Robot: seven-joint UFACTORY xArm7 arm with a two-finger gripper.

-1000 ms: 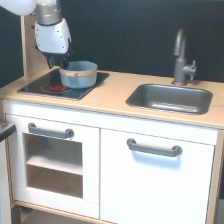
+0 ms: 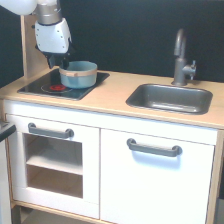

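Note:
A light blue-grey pot (image 2: 80,78) stands upright on the black stovetop (image 2: 45,88), at the right of its glowing red burner mark. From the upper left the white arm (image 2: 52,36) reaches down. Its dark gripper (image 2: 62,61) is at the pot's left rear rim, too small and dark to show how its fingers stand. Whether it touches the pot cannot be made out. A tan band shows around the outside of the pot, below its rim.
A steel sink (image 2: 171,97) with a grey faucet (image 2: 181,58) is set into the wooden counter (image 2: 115,90) on the right. Bare counter lies between stove and sink. Below are an oven door (image 2: 50,131) with a window and a closed white cabinet door (image 2: 153,180).

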